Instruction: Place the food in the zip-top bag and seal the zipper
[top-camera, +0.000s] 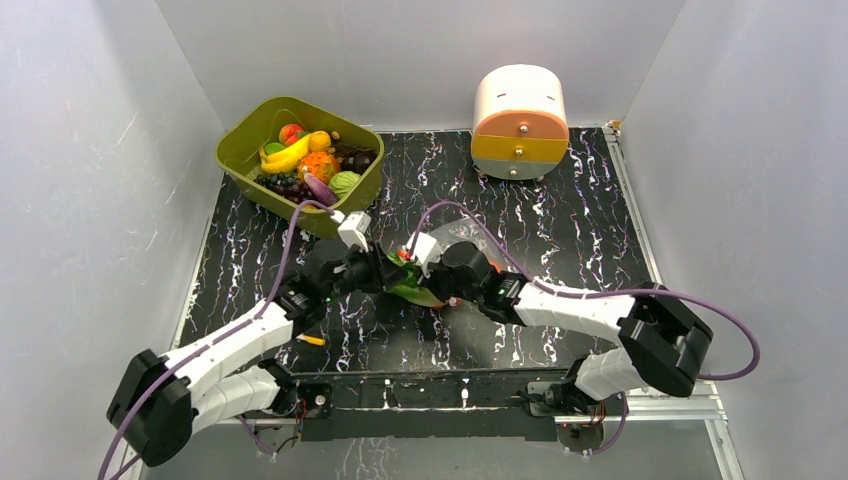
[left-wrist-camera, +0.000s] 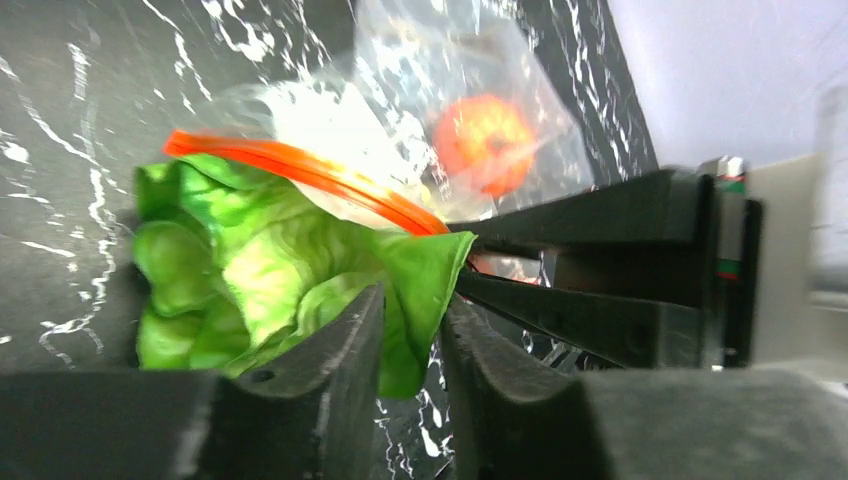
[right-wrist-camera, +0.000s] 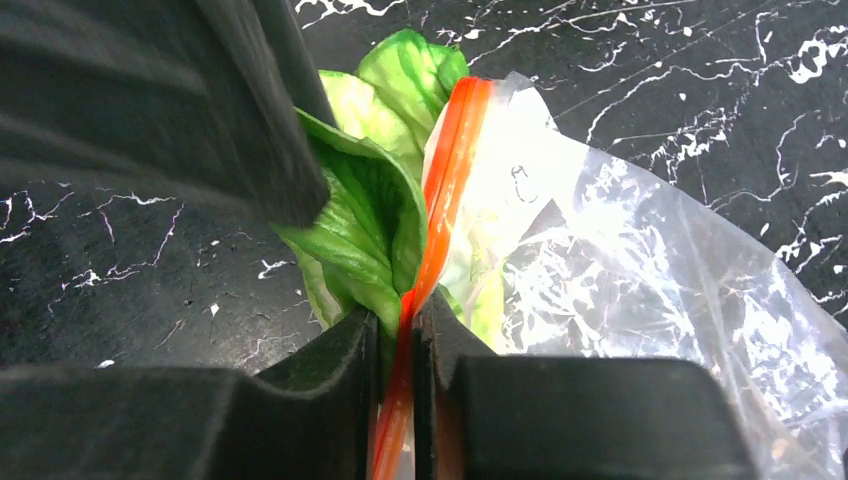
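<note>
A clear zip top bag (right-wrist-camera: 640, 270) with an orange zipper strip (right-wrist-camera: 455, 170) lies at mid-table. Green leafy lettuce (left-wrist-camera: 280, 270) bulges from its mouth, on the outer side of the strip. My right gripper is shut on the orange strip, with a lettuce fold pinched beside it. At the left, my left gripper has its fingers apart; a lettuce corner shows at the gap between them. A round orange-red food (left-wrist-camera: 485, 142) shows through the bag's clear plastic. In the top view, both wrists hide most of the bag mouth.
The green bin (top-camera: 228, 160) of play food stands at the back left. A small drawer chest (top-camera: 520, 115) is at the back right. An orange-yellow piece (top-camera: 312, 340) lies near the left arm. Bare marble table (top-camera: 560, 235) shows to the right.
</note>
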